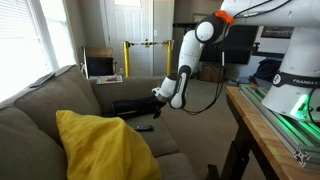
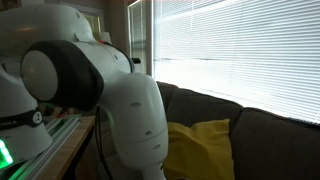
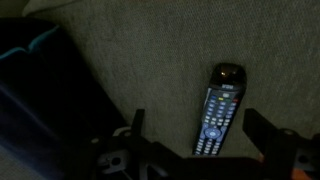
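Note:
A black remote control (image 3: pixel 218 112) with a blue-ringed pad and many small buttons lies on the grey couch seat in the wrist view. My gripper stands open over it, one finger on either side and the remote's lower part between them in the view. How far the fingertips are above the seat is hard to tell. In exterior view 1 the gripper (image 1: pixel 157 98) hangs over the far part of the couch, and the dark remote (image 1: pixel 143 127) shows small on the seat below. The arm hides the fingertips in exterior view 2.
A dark bundle with a teal edge (image 3: pixel 45 85) lies left of the remote. A yellow pillow (image 1: pixel 105 145) rests on the nearer couch, also visible as the yellow pillow (image 2: pixel 200 150) beside the arm. A wooden table (image 1: pixel 265 135) stands at the right.

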